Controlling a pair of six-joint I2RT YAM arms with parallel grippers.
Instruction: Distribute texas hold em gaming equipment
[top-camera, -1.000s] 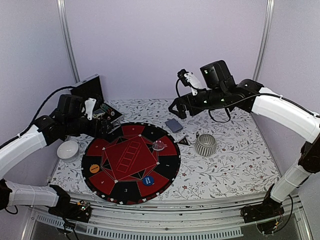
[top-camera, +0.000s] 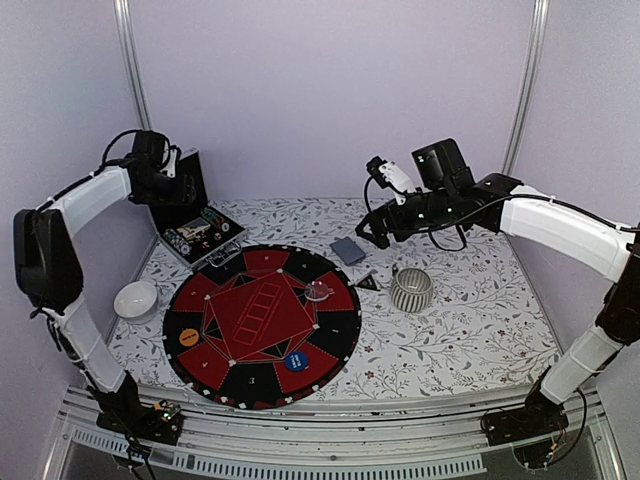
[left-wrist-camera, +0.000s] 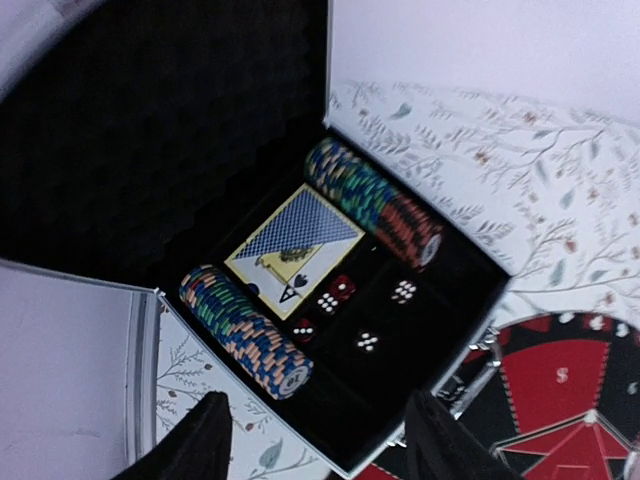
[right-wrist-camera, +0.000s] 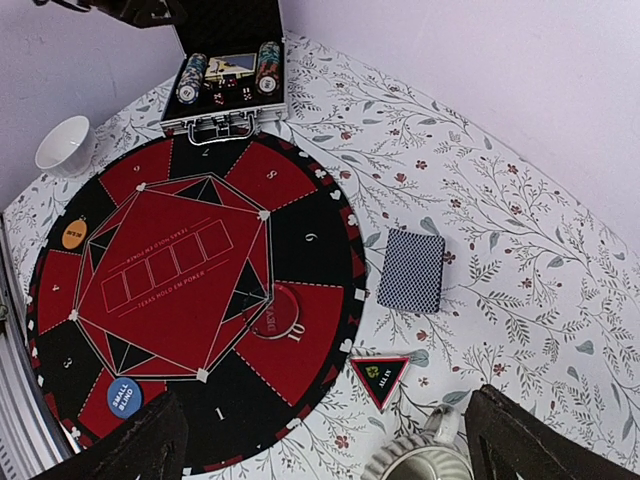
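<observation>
An open black case (left-wrist-camera: 395, 350) at the back left holds two rows of poker chips (left-wrist-camera: 245, 330), a playing card deck (left-wrist-camera: 295, 250) and several dice (left-wrist-camera: 366, 341). Above it hovers my left gripper, its fingers apart and nothing between them. The round red and black poker mat (top-camera: 240, 370) bears a clear dealer disc (right-wrist-camera: 272, 311), a blue small blind button (right-wrist-camera: 124, 397) and an orange button (right-wrist-camera: 74, 234). Right of the mat lie a card deck (right-wrist-camera: 412, 270) and a triangular all-in marker (right-wrist-camera: 380, 377). My right gripper (top-camera: 374, 228) hangs open and empty above that side.
A white bowl (top-camera: 136, 300) stands left of the mat. To its right is a striped cup (top-camera: 411, 290). The case's raised lid (left-wrist-camera: 180, 140) rises behind its tray. The far right edge of the patterned tabletop is clear.
My left arm has swung back and up from beside the mat to over the case. The right gripper has shifted slightly, ending a little to the right and lower.
</observation>
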